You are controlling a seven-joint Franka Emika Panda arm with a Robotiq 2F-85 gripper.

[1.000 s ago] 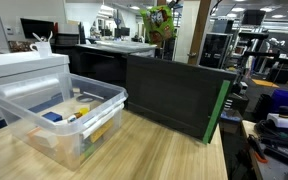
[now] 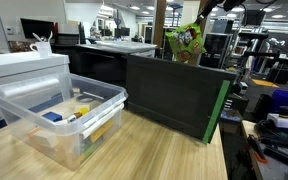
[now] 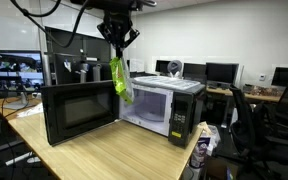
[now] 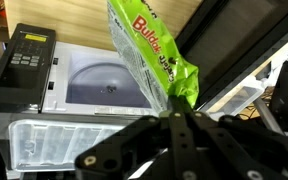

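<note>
A green bag with red-and-white lettering point(image 2: 185, 43) hangs from my gripper point(image 3: 118, 52), which is shut on its top edge. In exterior view 2 the bag point(image 3: 122, 82) hangs over the table, between a black panel point(image 3: 79, 106) and a silver microwave point(image 3: 149, 106). The wrist view has the bag point(image 4: 156, 48) stretching up from the dark fingers point(image 4: 180, 106); it hides part of what lies below. Exterior view 1 puts the bag just above the top edge of the black panel point(image 2: 174, 95).
A clear plastic bin point(image 2: 59, 130) with several small items stands on the wooden table point(image 2: 149, 155), left of the panel. The tabletop in front of the panel is bare. An office chair point(image 3: 254, 125) stands off to the side.
In exterior view 1 the bag has moved right and down, coming closer to the panel's top edge. Part of the arm now shows at upper right. The bin and panel have not moved.
</note>
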